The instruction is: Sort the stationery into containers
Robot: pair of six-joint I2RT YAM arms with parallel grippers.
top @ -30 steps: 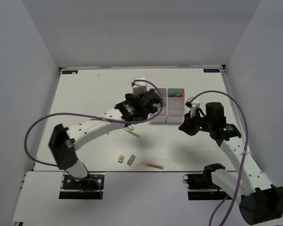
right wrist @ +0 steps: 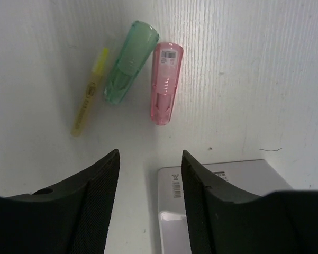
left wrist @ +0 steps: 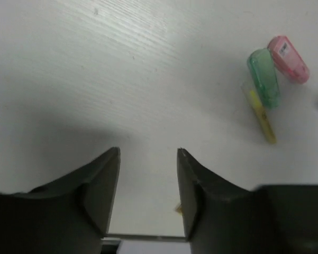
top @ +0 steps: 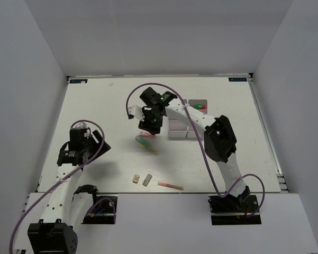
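Note:
On the white table a pink stationery piece, a green one and a thin yellow stick lie close together. My right gripper hangs over the table just beyond them, open and empty; the top view shows the right arm reaching across the grey compartment box. My left gripper is back at the table's left side, its fingers apart with bare table between them in the left wrist view. Near the front edge lie a tan eraser-like block, a grey block and a reddish stick.
Inside the box's back right compartment is something green and red. The right arm hides part of the box. The table is bare at the back left and on the right side.
The left arm has swung from over the box back to the table's left side. My right gripper has moved left from the table's right side to above the pink and green pieces.

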